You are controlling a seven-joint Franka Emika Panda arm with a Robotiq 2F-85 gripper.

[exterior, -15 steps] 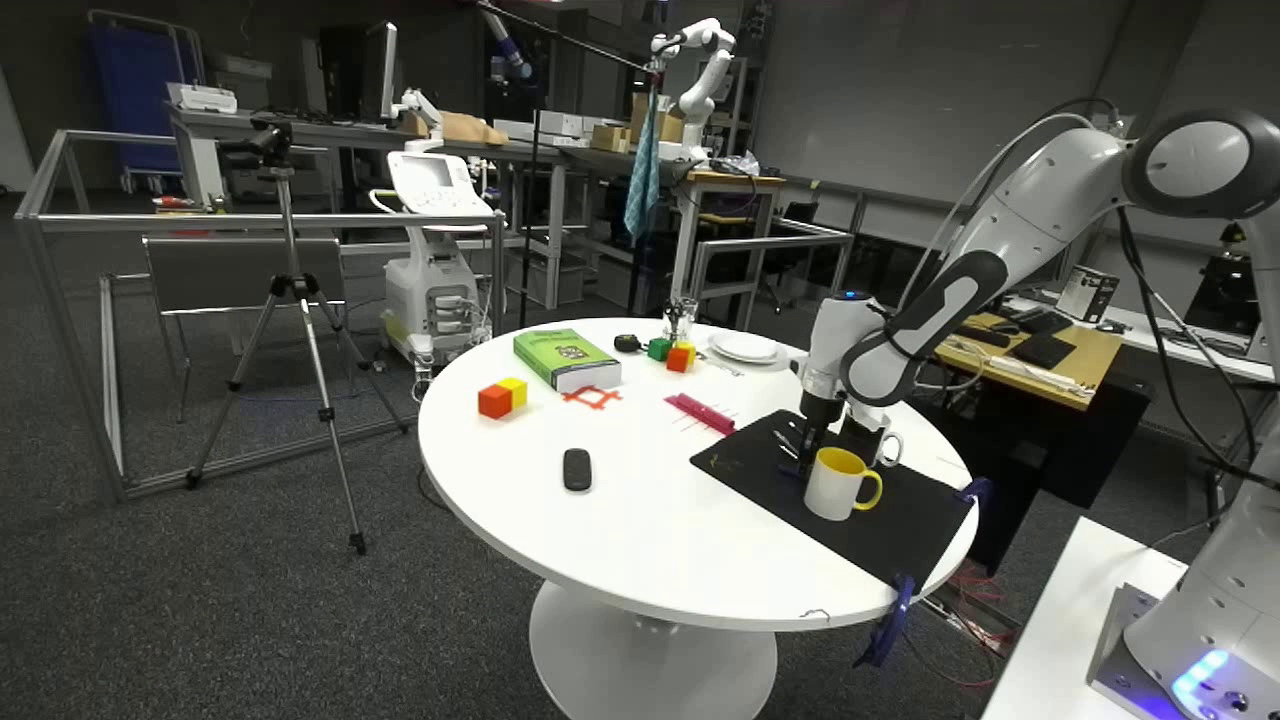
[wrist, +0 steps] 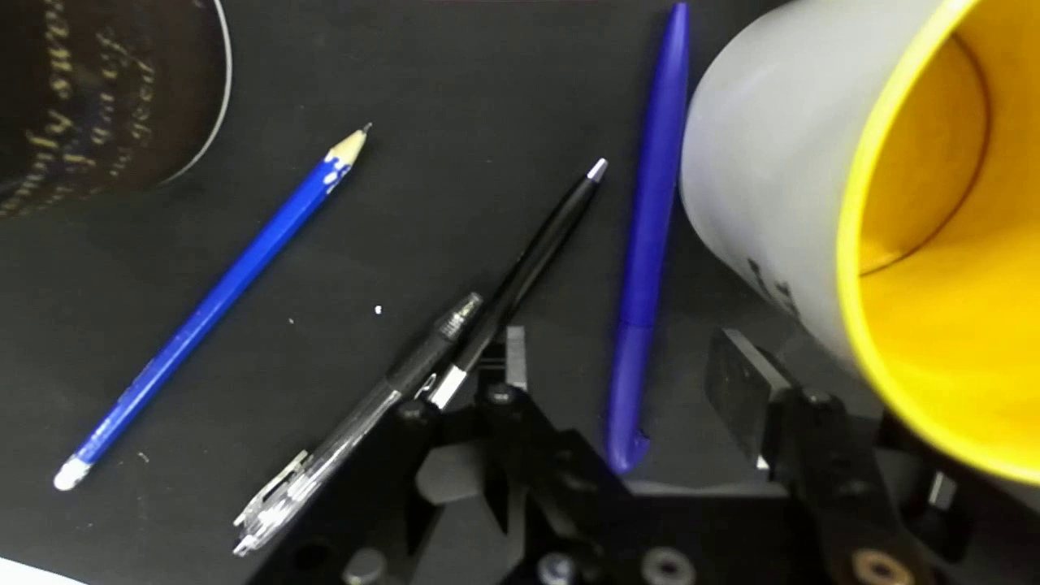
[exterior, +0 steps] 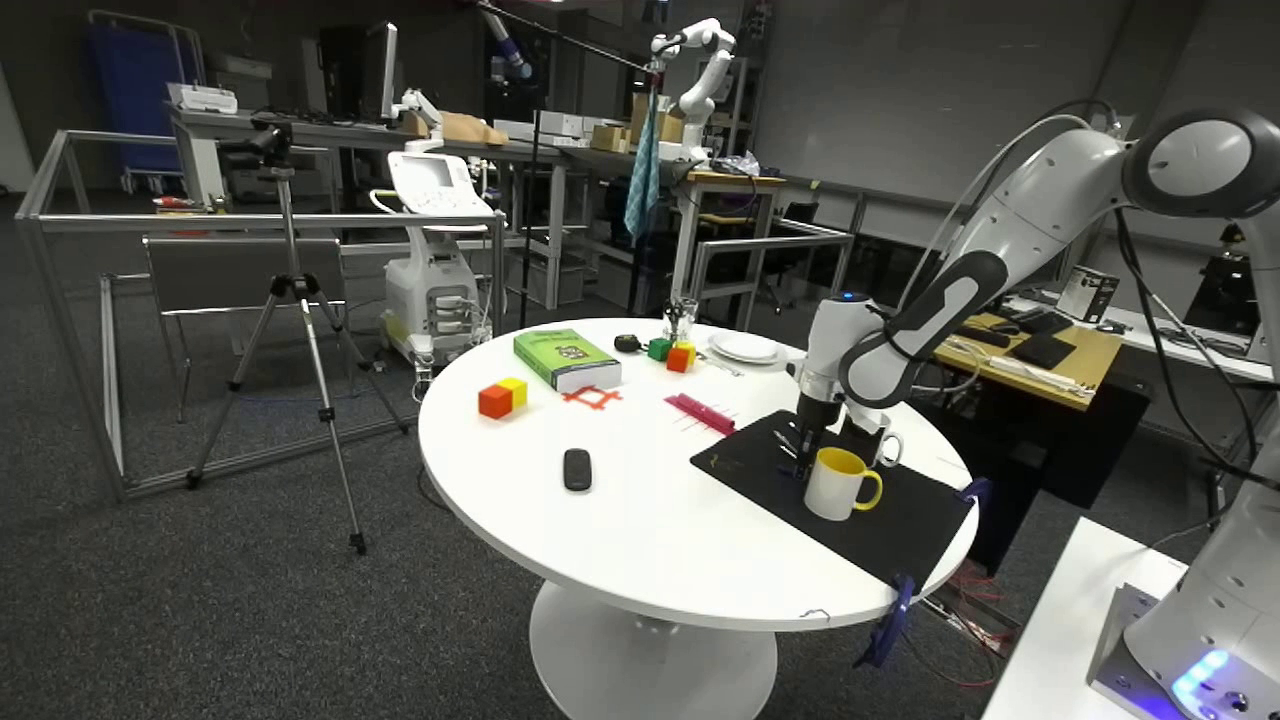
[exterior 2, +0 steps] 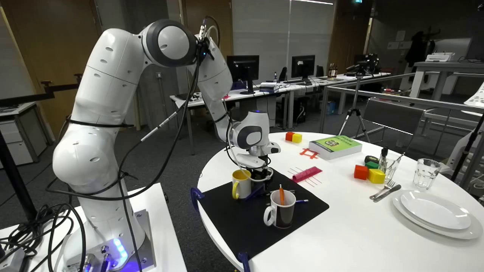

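Over the black mat [wrist: 292, 390], my gripper stands open, its two fingers apart, pointing down. A blue pen [wrist: 651, 214] lies across the gap between the fingertips in the wrist view, not gripped. Close to the left finger lie a black pen [wrist: 546, 244] and a clear-and-black pen [wrist: 341, 434], partly hidden by the gripper. Farther left is a blue pencil [wrist: 219, 297]. A white mug with a yellow inside [wrist: 780, 146] is right beside the right finger. The dark-printed mug [exterior 2: 283, 217] holds an orange pencil [exterior 2: 281, 195].
The mat is clamped to a round white table [exterior: 528, 480] by blue clamps [exterior: 888, 624]. Elsewhere on it are a green book [exterior: 564, 358], coloured cubes [exterior: 495, 401], a pink object [exterior: 702, 413], a black device [exterior: 577, 469] and plates [exterior 2: 433, 210]. The table's left front is mostly clear.
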